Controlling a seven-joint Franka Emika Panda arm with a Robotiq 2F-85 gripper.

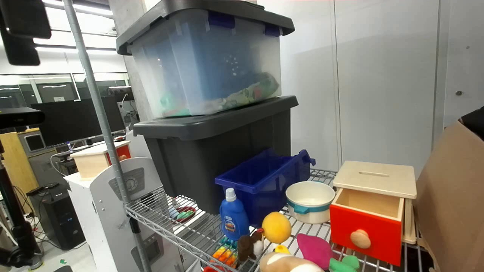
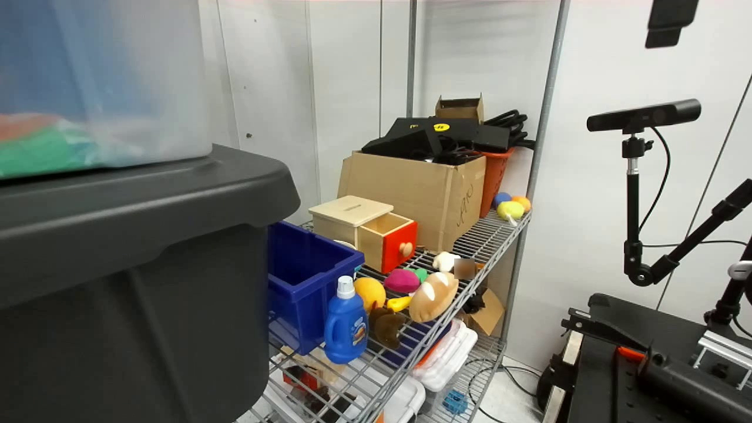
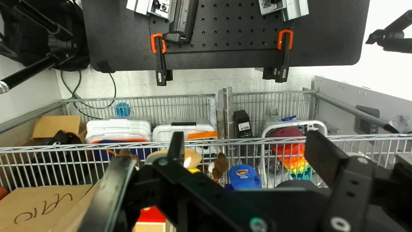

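Note:
In the wrist view my gripper stands open, its dark fingers wide apart with nothing held between them. Past the gripper, a blue detergent bottle (image 3: pixel 245 176) shows beyond the shelf's front wires. In the first exterior view the same blue bottle (image 1: pixel 234 217) stands upright beside a dark blue bin (image 1: pixel 272 181). To the right, a wooden box has its red-fronted drawer (image 1: pixel 365 233) pulled out, and the drawer looks empty. A cream pot (image 1: pixel 310 199) sits between bin and box. Both exterior views show part of the gripper.
Soft toys crowd the shelf front: an orange ball (image 1: pixel 276 227), a magenta toy (image 1: pixel 314 251) and a bread-shaped plush (image 2: pixel 433 296). A black tote (image 1: pixel 222 145) and a cardboard box (image 2: pixel 409 194) flank them. The wire shelf edge (image 3: pixel 247 141) runs across the wrist view.

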